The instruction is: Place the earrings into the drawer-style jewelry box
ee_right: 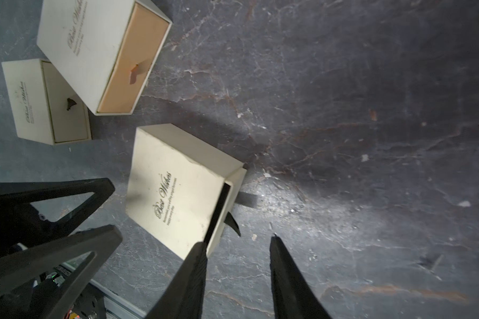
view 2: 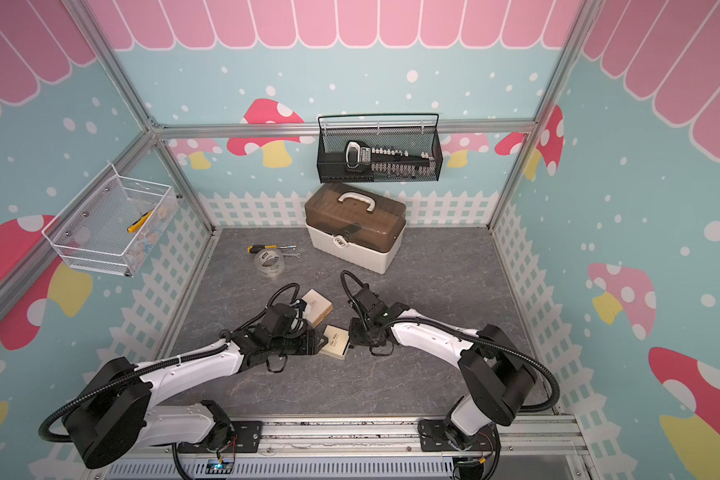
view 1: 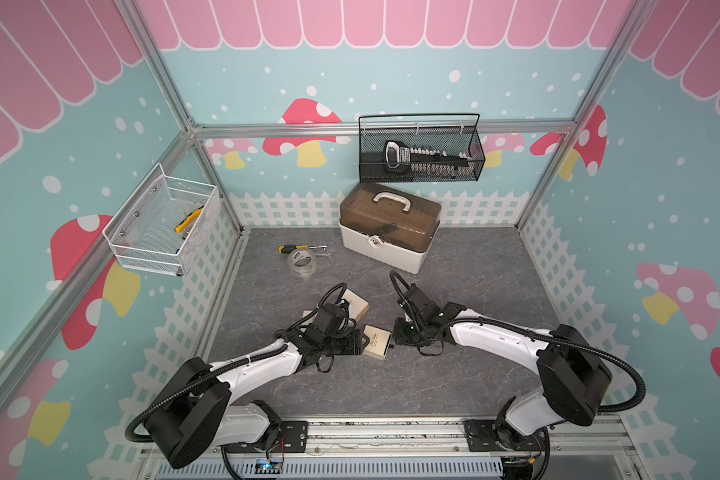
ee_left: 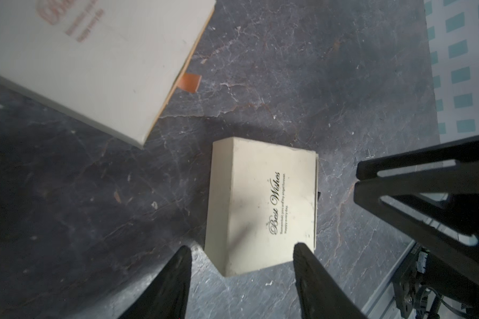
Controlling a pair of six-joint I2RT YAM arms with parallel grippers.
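A white "Best Wishes" drawer box [ee_left: 266,207] lies between my grippers, its drawer [ee_right: 223,210] slightly out with a black ribbon pull. My left gripper is open above its near end in the left wrist view, nothing between the fingers. My right gripper is open just off its drawer side, also empty. Two more boxes lie behind: a larger one with a tan front [ee_right: 130,53] and a smaller one [ee_right: 32,103] with a black pull. I see no earrings.
A lidded storage box [view 1: 384,248] stands at the back; tape [view 1: 302,262] and a screwdriver [view 1: 292,249] lie to its left. Wire baskets [view 1: 421,148] hang on the walls. The table's right half is mostly clear.
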